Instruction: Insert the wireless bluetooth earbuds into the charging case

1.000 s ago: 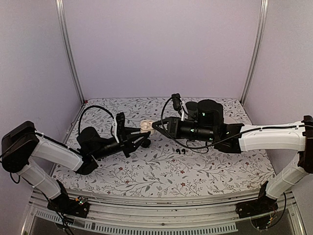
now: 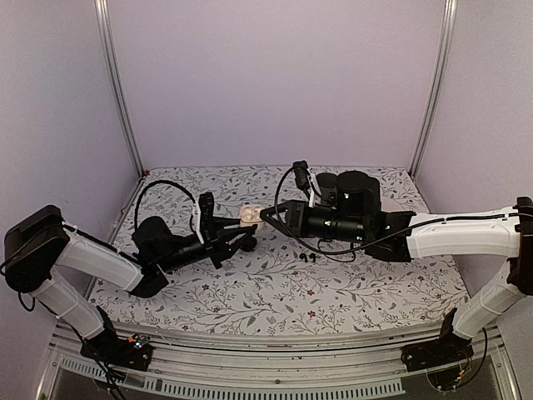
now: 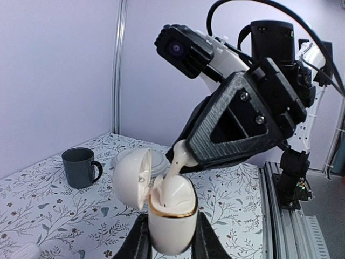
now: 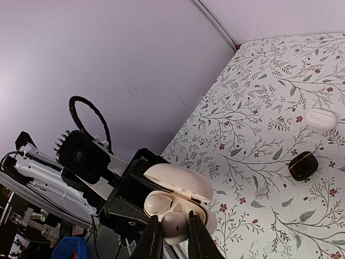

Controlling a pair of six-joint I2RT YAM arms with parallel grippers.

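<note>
The white charging case (image 3: 171, 226), lid (image 3: 129, 178) flipped open, is held in the air by my left gripper, shut on its body; the top view shows it mid-table (image 2: 252, 215). My right gripper is shut on a white earbud (image 4: 175, 226) at the case's open top. In the left wrist view that earbud's stem (image 3: 182, 156) rises from the case into the right fingers. In the right wrist view another rounded earbud head (image 4: 158, 204) shows inside the case beside it. How deep the held earbud sits is hard to tell.
A dark mug (image 3: 78, 168) and a white round container (image 3: 121, 162) stand at the back right. A black case (image 4: 303, 165) and a white case (image 4: 322, 119) lie on the floral mat (image 2: 250, 300), as do small dark pieces (image 2: 308, 257). The front of the mat is clear.
Both arms and the held case have shifted very slightly rightward in the top view; otherwise little differs.
</note>
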